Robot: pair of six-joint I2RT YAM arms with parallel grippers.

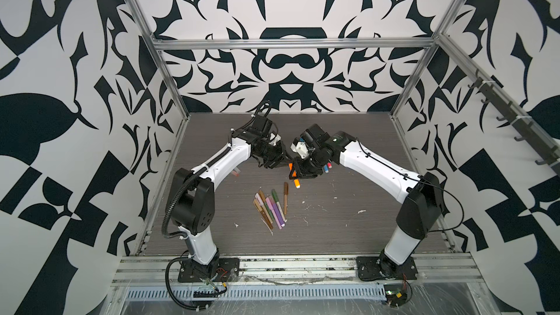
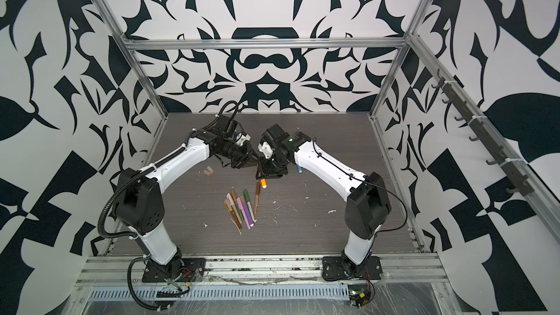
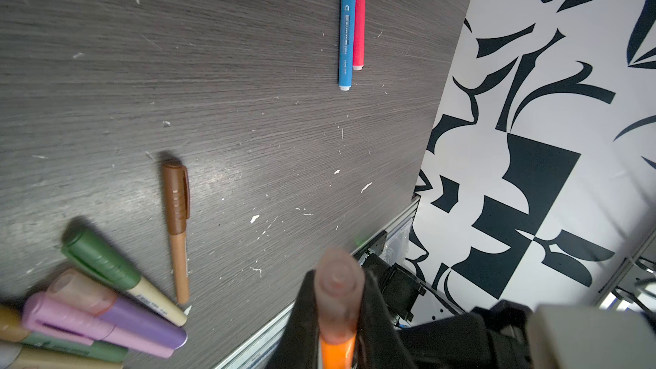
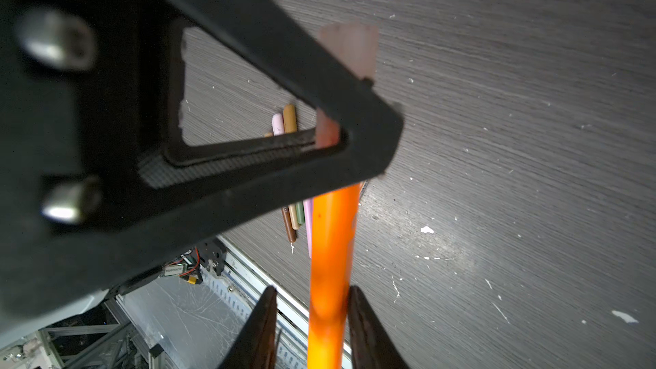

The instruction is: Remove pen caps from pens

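An orange pen with a translucent cap (image 3: pixel 338 287) is held up at the table's centre, where both grippers meet. My left gripper is shut on it, seen from above in the left wrist view. In the right wrist view the pen's orange barrel (image 4: pixel 331 232) runs upright past my right gripper's fingertips (image 4: pixel 362 314); whether these touch it or are apart from it I cannot tell. A black finger frame of the other gripper crosses the pen's upper part. A loose group of pens (image 1: pixel 269 210) lies at the front, with a brown capped pen (image 3: pixel 176 225) to one side.
A blue pen (image 3: pixel 346 41) and a red pen (image 3: pixel 359 20) lie to the right of where the grippers meet. A small pale piece (image 2: pixel 208 171) lies left of centre. The table's right side is mostly clear, with white scraps scattered on it.
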